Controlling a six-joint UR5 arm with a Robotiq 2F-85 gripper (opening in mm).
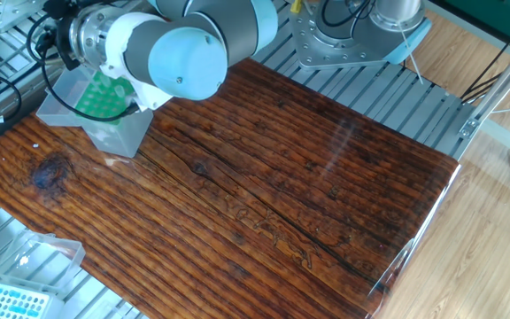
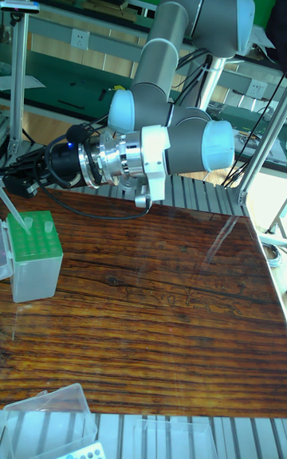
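A translucent box with a green perforated rack [image 2: 34, 240] stands at the left side of the wooden board, its lid part [image 1: 60, 97] hinged out to the left. Two pale tips [image 2: 49, 226] stick up from the rack. A longer pale, slender piece [image 2: 10, 207] slants down to it from the left edge. My black gripper [image 2: 18, 177] is above and behind the box at the left edge of exterior view 3. Its fingers are too dark and cut off to read, and the arm hides them in exterior view 2. Whether it holds the slanting piece cannot be told.
The wooden board [image 1: 264, 190] is bare to the right of the box. Beyond its front edge lie a clear open case [image 1: 47, 261] and a tray with blue and white spots [image 1: 11, 303]. A black cable [image 1: 60, 99] loops from the wrist in front of the box.
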